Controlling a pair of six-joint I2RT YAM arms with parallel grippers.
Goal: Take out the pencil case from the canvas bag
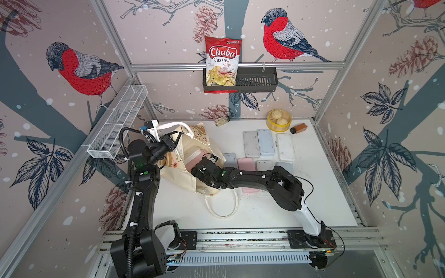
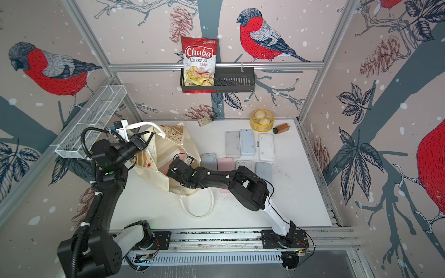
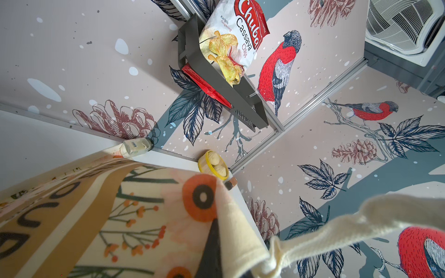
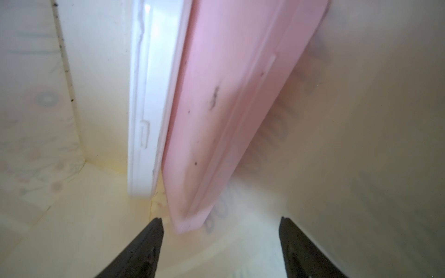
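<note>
The cream canvas bag (image 1: 178, 180) with flowered patches stands on the table's left half, tipped open. My left gripper (image 1: 173, 139) is up at its rim, shut on the bag's white strap (image 3: 352, 215) and cloth edge. My right gripper is down inside the bag, open, its two fingertips apart with nothing clearly between them. Ahead of it in the right wrist view are a pink case (image 4: 213, 106) and a white case (image 4: 153, 92) alongside it, both inside the bag.
Several flat pale cases (image 1: 251, 143) lie right of the bag, with a yellow steamer of buns (image 1: 278, 119) behind them. A white wire basket (image 1: 116, 120) is on the left wall, a black shelf (image 1: 257, 81) with chips at the back. The table's right edge area is clear.
</note>
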